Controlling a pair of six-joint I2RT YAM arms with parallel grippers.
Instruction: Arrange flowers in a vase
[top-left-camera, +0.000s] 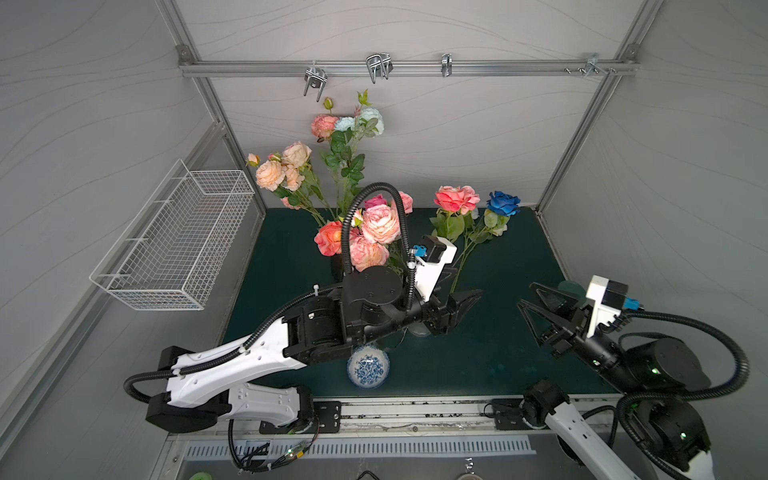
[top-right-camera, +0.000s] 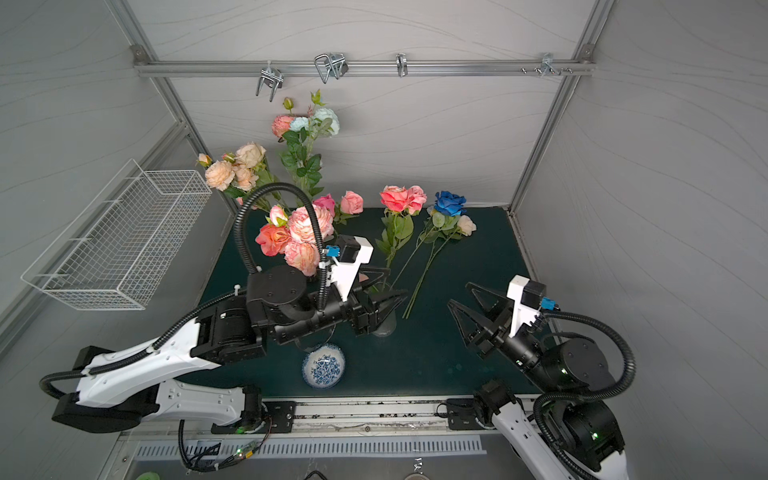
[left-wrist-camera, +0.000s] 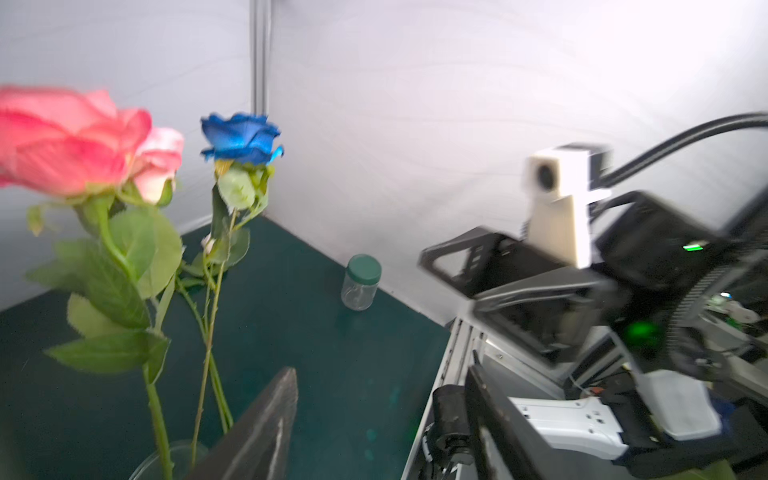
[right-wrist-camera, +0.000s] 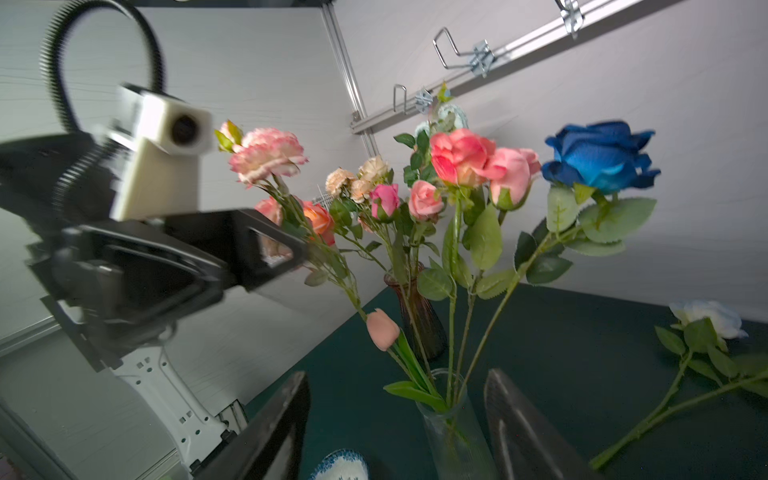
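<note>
A clear glass vase (right-wrist-camera: 448, 432) holds the blue rose (right-wrist-camera: 600, 160), pink roses (right-wrist-camera: 460, 156) and a peach tulip (right-wrist-camera: 382, 328). A dark ribbed vase (right-wrist-camera: 424, 320) behind it holds more flowers. My left gripper (top-left-camera: 464, 308) is above the table beside the clear vase, facing right, its fingers apart with nothing seen between them. My right gripper (top-right-camera: 472, 312) stands open and empty at the right of the table, facing the vases. A loose white rose (right-wrist-camera: 712, 320) lies on the table at the back right.
A wire basket (top-left-camera: 176, 240) hangs on the left wall. A blue-patterned dish (top-left-camera: 368, 366) sits at the front. A green-lidded jar (left-wrist-camera: 360, 280) stands near the right edge. The front right table is fairly clear.
</note>
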